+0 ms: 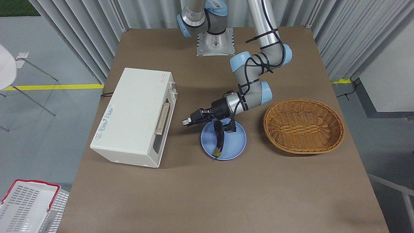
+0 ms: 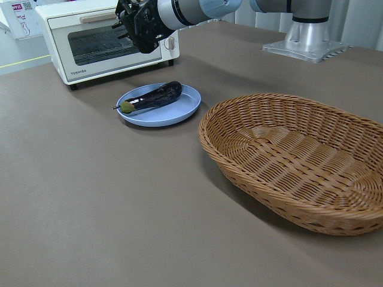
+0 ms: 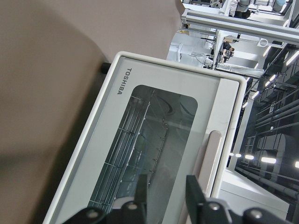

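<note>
A white Toshiba toaster oven stands on the left of the table with its glass door closed and the wire rack visible through it. My gripper hangs just right of the door, over the left edge of the blue plate; in the wrist view its two fingers stand apart before the door and handle, with nothing seen between them. A dark eggplant lies on the plate, partly under the arm in the front view.
A wicker basket stands right of the plate. The near part of the brown table is clear. The arm's base is at the back. A white plastic crate sits off the table at the lower left.
</note>
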